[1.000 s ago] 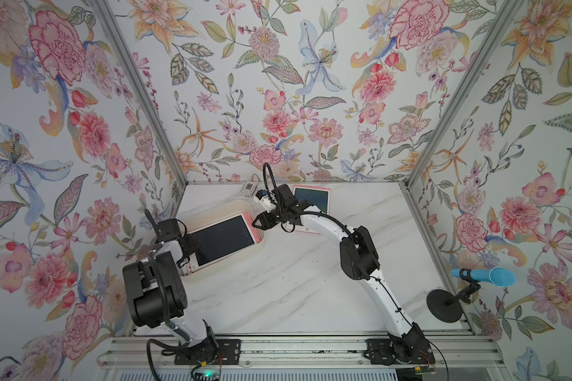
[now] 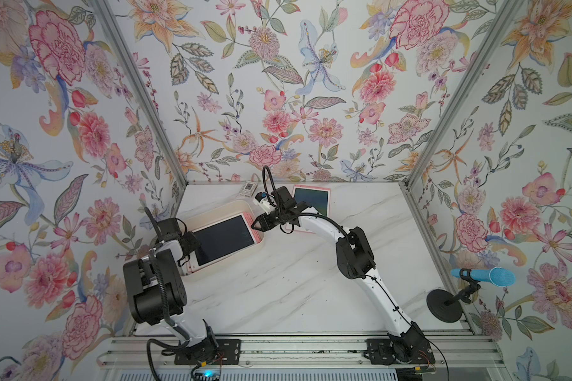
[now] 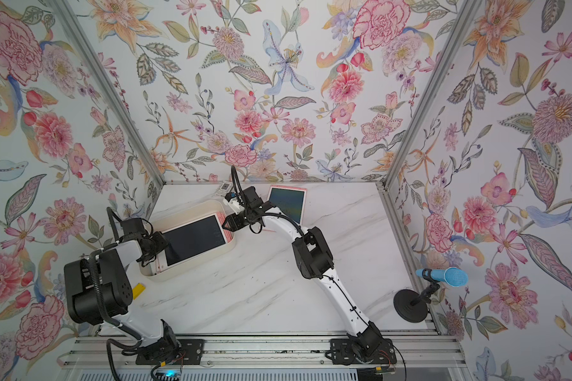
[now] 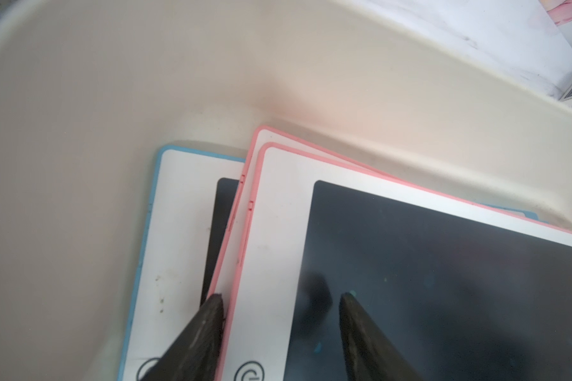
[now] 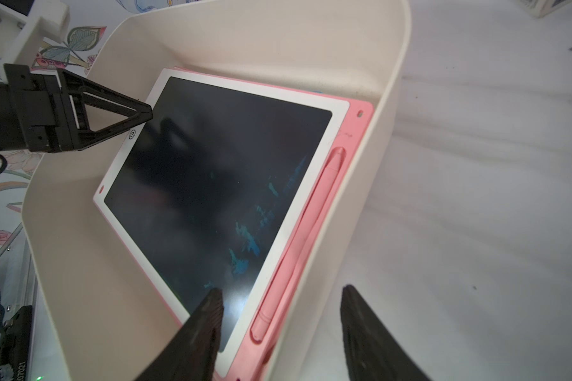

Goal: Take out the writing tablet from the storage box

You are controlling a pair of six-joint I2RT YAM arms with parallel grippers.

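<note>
A pink-edged writing tablet (image 5: 222,184) with a dark screen lies face up in the cream storage box (image 5: 349,197), on the table's left side. At its left end is my open left gripper: one finger is by the tablet's pink edge and the other is over the screen. In the right wrist view, my right gripper stands open at the box's right end. Its left finger is over the tablet's corner, its right finger outside the box wall. Whether either finger touches the tablet, I cannot tell.
Beneath the top tablet lie another pink-edged one (image 4: 235,238) and a blue-edged one (image 4: 171,241). Another tablet (image 2: 312,200) rests on the table behind my right arm. A small printed box (image 2: 248,189) stands at the back. The table's front and right are largely clear.
My right gripper has shifted slightly left and down toward the box's right end. The left arm shows almost no movement, and the tablet stays in place.
</note>
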